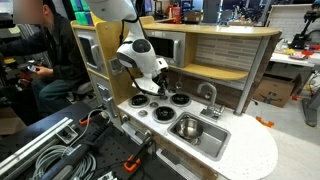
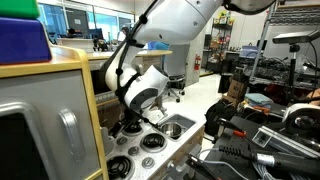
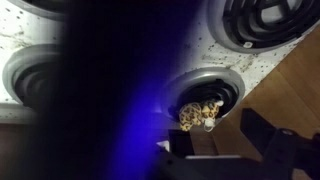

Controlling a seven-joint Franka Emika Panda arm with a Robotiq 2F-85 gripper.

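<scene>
In exterior view 1 my gripper [image 1: 159,86] is low over the back of the stovetop, towards the cabinet side. The wrist view finds it open above a burner [image 3: 237,92], with one of its dark fingers [image 3: 268,150] at the lower right. A small brown-and-white patterned object [image 3: 198,115] rests on that burner, in the space beside this finger. A large blurred dark-blue shape [image 3: 110,90] covers the left and middle of the wrist view. I see no contact between the gripper and the patterned object.
More burners [image 1: 164,115] lie in front of the gripper. A metal pot [image 1: 188,129] sits in the sink [image 1: 205,142], with a tall faucet [image 1: 212,100] behind it. A wooden shelf [image 1: 215,71] and a microwave [image 1: 167,47] stand close behind the arm. The white counter [image 1: 245,145] at right is clear.
</scene>
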